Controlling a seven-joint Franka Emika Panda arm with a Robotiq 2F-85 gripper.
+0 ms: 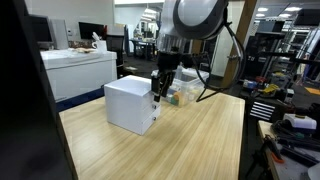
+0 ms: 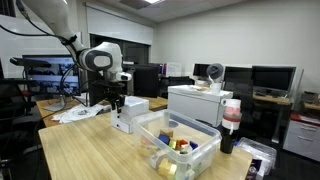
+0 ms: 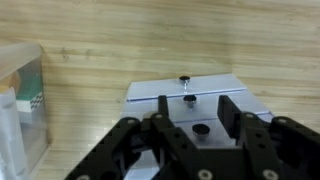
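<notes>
A white box-like unit (image 1: 130, 104) stands on the wooden table; in exterior view 2 it is the white unit (image 2: 128, 114) beyond the clear bin. On its face, small dark knobs (image 3: 202, 130) show in the wrist view. My gripper is above the unit's front, its two black fingers apart on either side of the knobs. Nothing is held between them. In exterior view 1 the gripper (image 1: 165, 84) is close to the unit's front upper edge; whether it touches the unit I cannot tell.
A clear plastic bin (image 2: 178, 140) with several coloured items sits on the table. Beside it are a dark bottle (image 2: 227, 140) and a small clear container (image 2: 262, 154). Papers (image 2: 70, 114) lie behind the arm. Bare wood (image 1: 175, 150) is free in front of the unit.
</notes>
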